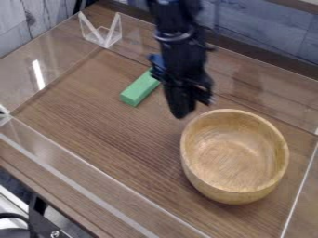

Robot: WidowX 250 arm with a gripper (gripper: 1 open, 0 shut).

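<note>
My gripper (202, 102) is blurred in the upper middle of the view, its black arm coming down from the top. It is shut, with nothing visible between its fingers. A green block (139, 91) lies on the wooden table just left of the gripper, partly behind it. A large wooden bowl (233, 155) stands at the lower right, below the gripper, empty.
The wooden table (93, 139) is clear at the left and front. Clear plastic pieces lie at the top left and left edge, and black cables run at the edges.
</note>
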